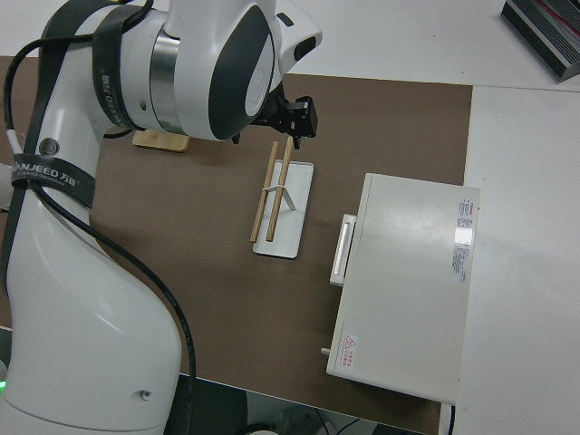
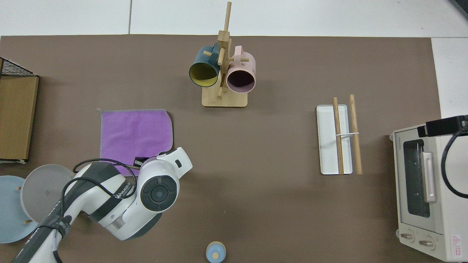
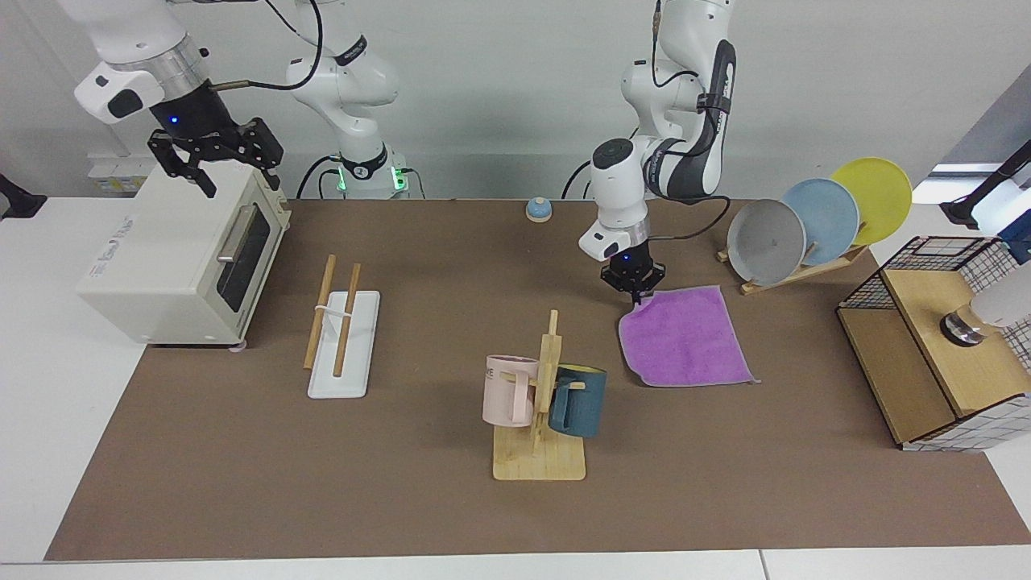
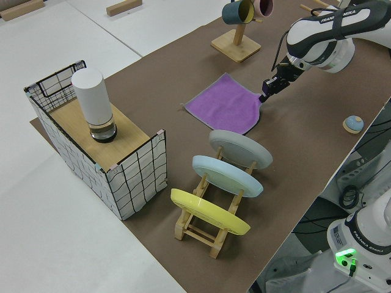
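A purple cloth (image 2: 134,133) lies flat on the brown mat. One arm's black gripper (image 3: 633,285) hangs at the cloth's edge nearest the robot bases, mostly hidden under the white arm in the top view; in the right view its tip (image 4: 266,93) is at the cloth corner, and whether it grips it is unclear. The other arm's black gripper (image 3: 208,164) is raised above the white toaster oven (image 3: 174,271); whether it is open or shut is unclear.
A mug stand (image 2: 223,100) holds teal and pink mugs. A plate rack with plates (image 3: 768,246) and a wire-sided wooden shelf (image 3: 908,377) stand beside the cloth. A white board with two rods (image 2: 327,140) and a small blue object (image 2: 215,252) lie on the mat.
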